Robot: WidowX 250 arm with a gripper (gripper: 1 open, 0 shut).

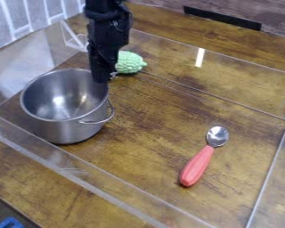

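My black gripper (101,67) hangs at the top left, just above the back-right rim of a steel pot (61,111) with a wire handle. Behind it lies a pale green, textured object (129,62), partly hidden by the gripper. The fingers are dark and small, with nothing visible held in them; their spacing is hard to make out. A spoon with a red handle (196,166) lies on the wooden table at the right.
The wooden table (145,187) is clear in the middle and at the back right. Clear panels or edges run along the left and right sides. A blue item shows at the bottom left corner.
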